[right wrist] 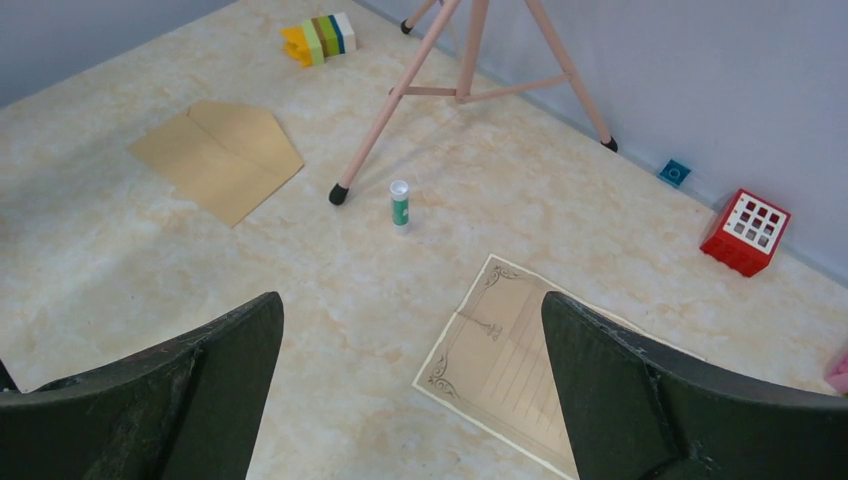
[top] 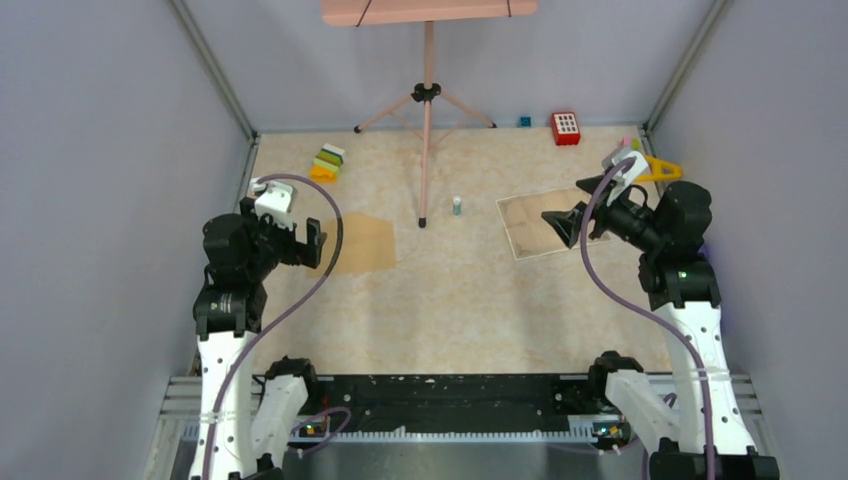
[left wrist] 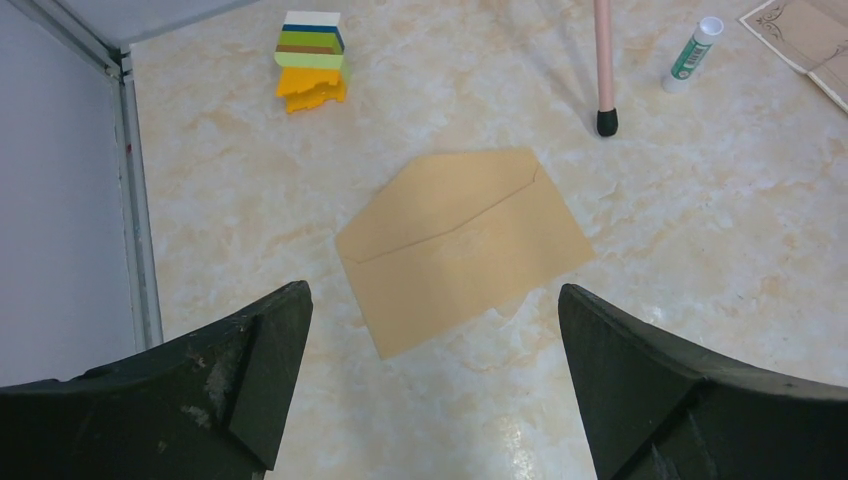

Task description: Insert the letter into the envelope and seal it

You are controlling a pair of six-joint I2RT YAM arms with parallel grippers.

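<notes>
The tan envelope (left wrist: 475, 260) lies flat on the left of the table, its pointed flap spread open and facing the back wall. On the right side lies the letter (right wrist: 500, 350), a brownish sheet with a pale border and scroll ornaments, also flat. Above the envelope's left part hovers my left gripper (top: 314, 244), open and empty; in the left wrist view the envelope shows between and beyond its fingers. My right gripper (top: 570, 226) is open over the letter, hiding part of it, with nothing held. A glue stick (right wrist: 400, 208) stands upright between the two papers.
A pinkish tripod leg (top: 427, 170) comes down at the back middle, beside the glue stick. Colored blocks (top: 327, 163) sit at the back left, a red box (top: 565, 129) at the back right. The table's front middle is clear.
</notes>
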